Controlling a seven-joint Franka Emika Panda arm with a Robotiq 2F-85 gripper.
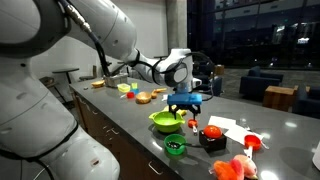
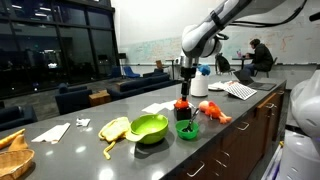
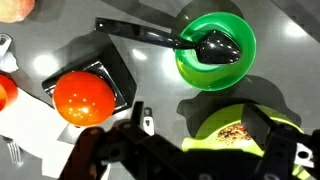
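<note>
My gripper is open above the table, its two fingers wide apart with nothing between them. In exterior view 1 the gripper (image 1: pixel 184 108) hangs over the area near the large light-green bowl (image 1: pixel 158 125). That bowl (image 3: pixel 208 128) sits under the right finger in the wrist view, partly hidden, with a brown grainy patch visible in it. A smaller green bowl (image 3: pixel 190 72) holds a black spoon (image 3: pixel 217 46), its handle reaching left over the black box (image 3: pixel 122 72). On that box rests a red tomato-like ball (image 3: pixel 83 98).
An orange plush toy (image 1: pixel 236 168) lies right of the box. White paper (image 1: pixel 226 125) and a red cup (image 1: pixel 252 142) are behind it. A yellow cloth (image 2: pixel 114 132) lies beside the large bowl, and a wicker basket (image 2: pixel 14 160) stands farther along the table.
</note>
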